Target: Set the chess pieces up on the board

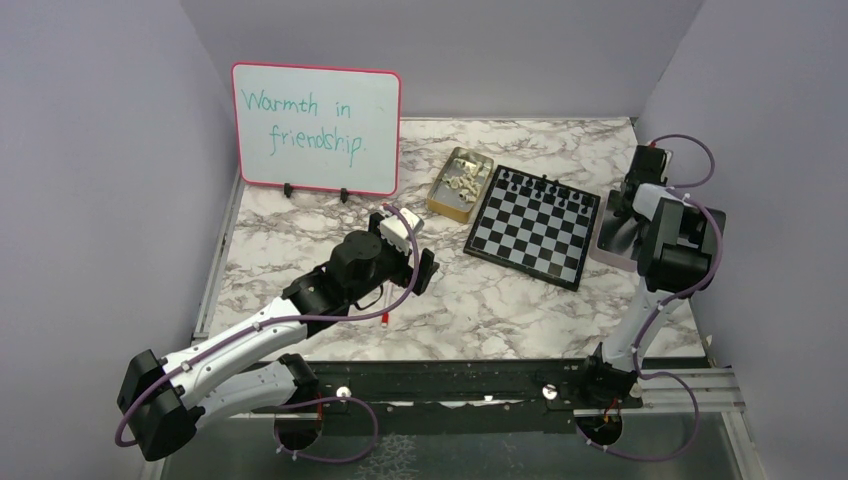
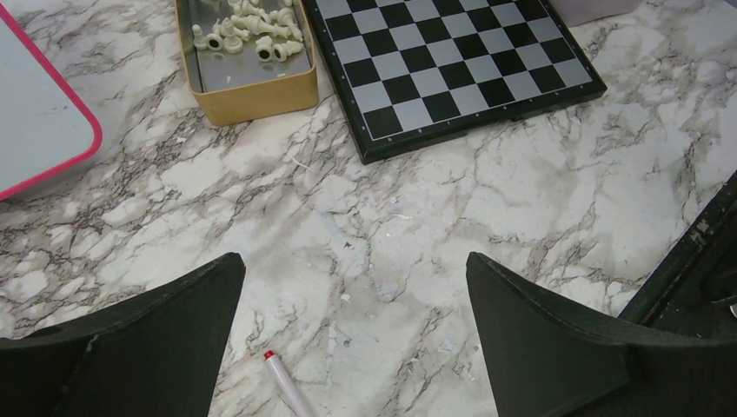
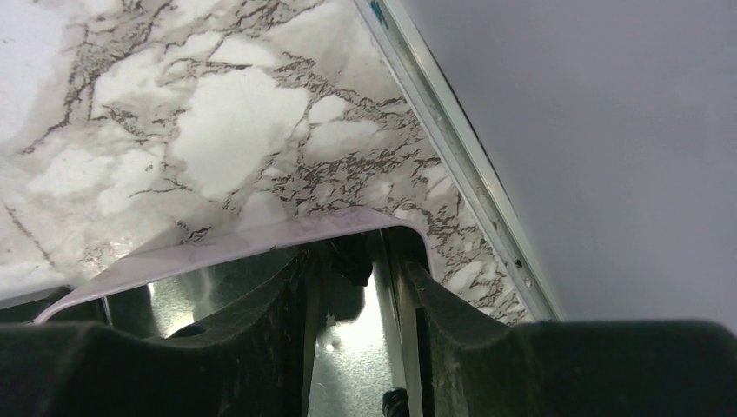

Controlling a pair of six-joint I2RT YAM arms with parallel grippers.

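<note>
The chessboard [image 1: 532, 226] has black pieces along its far side and none on its near rows. White pieces [image 1: 464, 181] lie in a gold tray [image 2: 250, 106]. My right gripper reaches into the pale plastic box [image 1: 612, 255] right of the board, open around a dark piece [image 3: 351, 257] lying by the box's wall; whether it touches the piece I cannot tell. Another dark piece [image 3: 395, 401] is partly in view below. My left gripper hangs open over the bare table left of the board, holding nothing.
A whiteboard [image 1: 317, 128] stands at the back left. A red-capped marker [image 2: 290, 387] lies on the near table. The front middle of the table is clear. A wall and metal rail [image 3: 452, 156] border the box on the right.
</note>
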